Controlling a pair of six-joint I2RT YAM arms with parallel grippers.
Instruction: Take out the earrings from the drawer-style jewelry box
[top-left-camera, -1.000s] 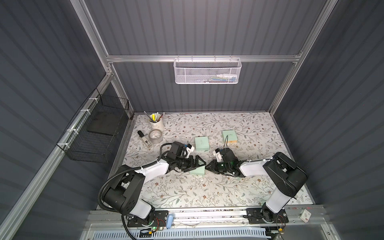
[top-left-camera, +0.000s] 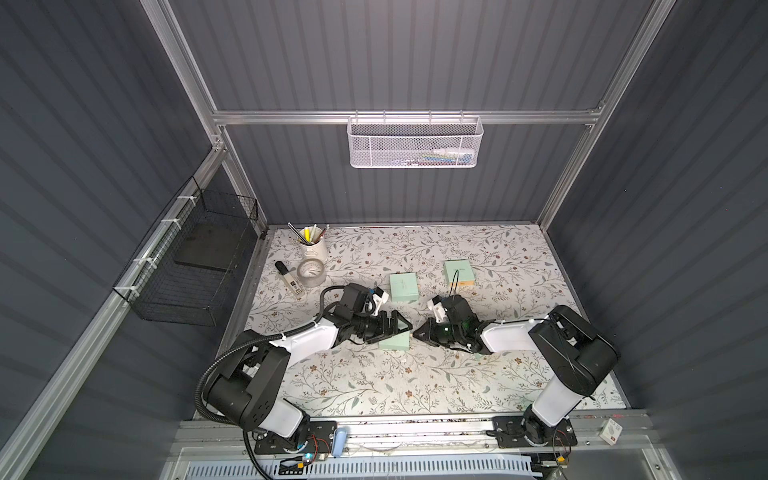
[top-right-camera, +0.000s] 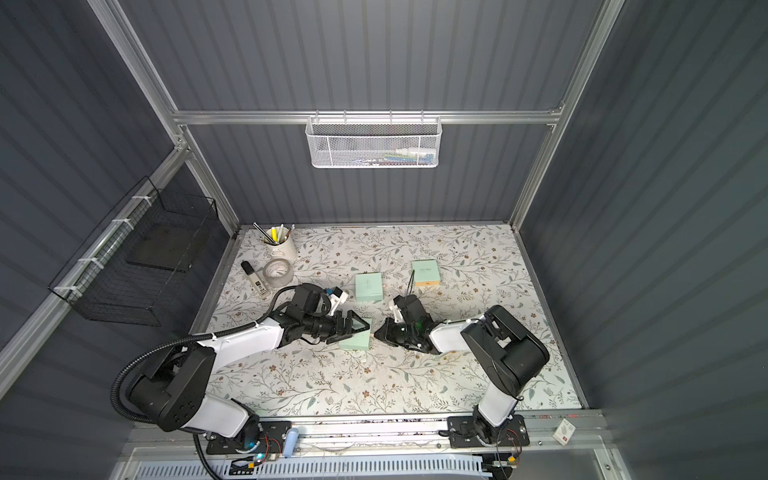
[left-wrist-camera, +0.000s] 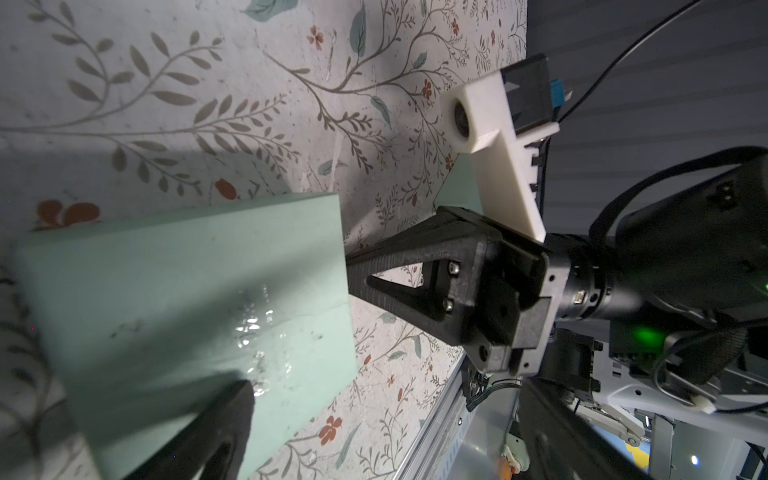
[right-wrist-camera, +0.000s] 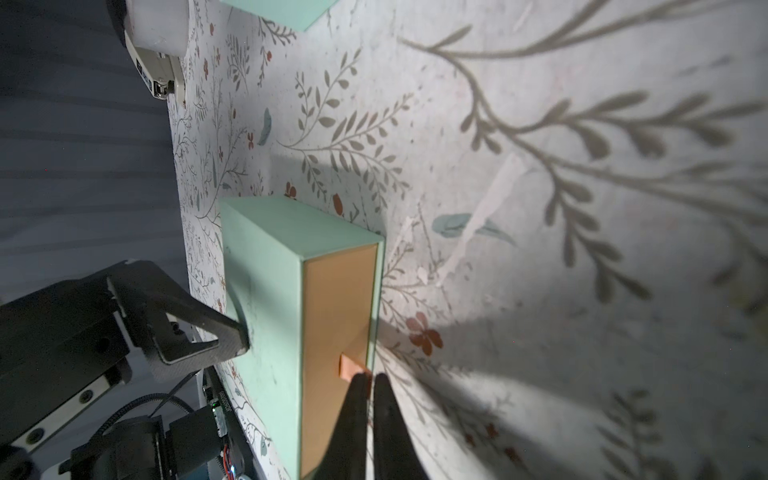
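A pale green drawer-style jewelry box (top-left-camera: 394, 343) lies on the patterned table between the two arms. My left gripper is open over it, one finger (left-wrist-camera: 384, 268) at the box's edge and the other blurred across its top. In the right wrist view, the box (right-wrist-camera: 268, 320) turns its orange drawer front (right-wrist-camera: 336, 296) to me, and a small orange pull tab (right-wrist-camera: 352, 368) sticks out. My right gripper has its tips close together right at this tab; whether the tab is between them I cannot tell. No earrings show.
Two more green boxes stand farther back, one near the middle (top-left-camera: 404, 286) and one to its right (top-left-camera: 458, 272). A tape roll (top-left-camera: 311, 272), a marker (top-left-camera: 288, 278) and a pen cup (top-left-camera: 315, 244) are at the back left. The front of the table is clear.
My right gripper has shifted slightly to the right, away from the box, and the right arm's elbow with it. The left arm and the boxes look unmoved.
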